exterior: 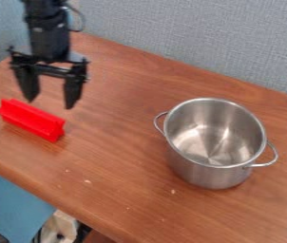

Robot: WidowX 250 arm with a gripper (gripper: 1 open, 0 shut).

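My black gripper (pixel 51 87) hangs open at the upper left, its two fingers spread, just above and behind a red bar-shaped object (pixel 32 119) lying on the wooden table. Nothing shows between the fingers. A steel pot (pixel 215 142) with two handles stands upright on the right half of the table, empty.
The wooden table (pixel 133 190) is clear in the middle and at the back. Its near left edge drops to a blue surface (pixel 13 199). A grey textured wall (pixel 203 38) stands behind.
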